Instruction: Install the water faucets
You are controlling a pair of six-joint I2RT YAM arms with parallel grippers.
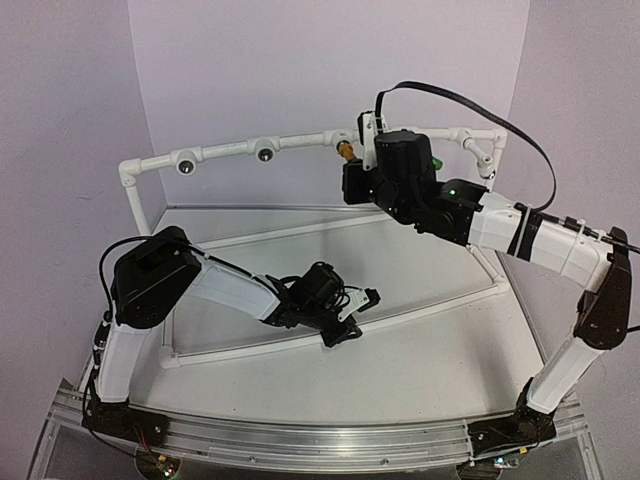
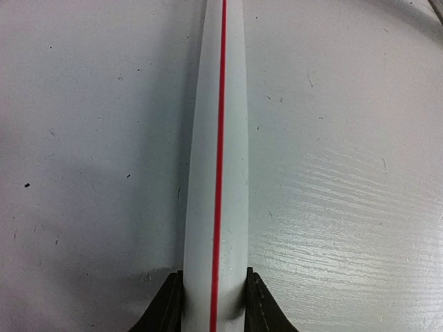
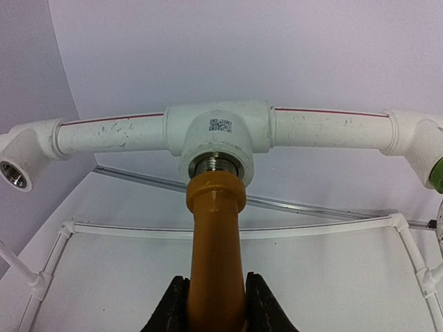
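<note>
An orange faucet [image 3: 216, 263] is held in my right gripper, its collar end at the threaded socket of the middle tee fitting [image 3: 220, 124] on the upper white pipe rail; whether it is engaged in the threads I cannot tell. A green piece [image 3: 436, 176] sits in the fitting to the right, partly hidden in the top view. My left gripper is shut on the red-striped white lower pipe [image 2: 235, 138], down at the board.
Two empty threaded sockets [image 1: 185, 166] show on the rail's left part. The white board [image 1: 320, 390] is bare in front of the lower pipe frame. Walls stand at both sides and behind.
</note>
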